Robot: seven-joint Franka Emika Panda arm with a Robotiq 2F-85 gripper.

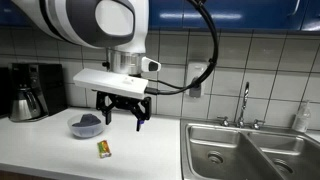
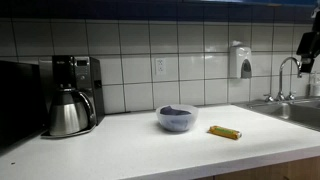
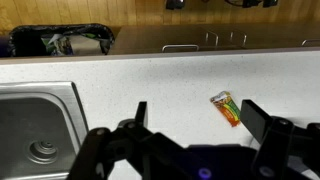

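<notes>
My gripper (image 1: pixel 123 117) hangs high above the white counter, its fingers spread wide with nothing between them. In the wrist view the gripper looks down on bare counter. A small orange, yellow and green packet (image 3: pixel 226 107) lies flat there, close to the right finger. The same packet (image 2: pixel 225 132) rests in front and to the right of a translucent bowl (image 2: pixel 176 125) in exterior view 2. Dark cloth-like material (image 2: pixel 172 111) sits inside the bowl. The wrist view shows the bowl only partly, at the lower right behind the finger.
A black and steel coffee maker (image 2: pixel 73 100) stands at the left against the tiled wall. To the right is a steel double sink (image 1: pixel 224 147) with a tall faucet (image 1: pixel 242 103). Bare counter (image 1: pixel 155 153) lies between packet and sink.
</notes>
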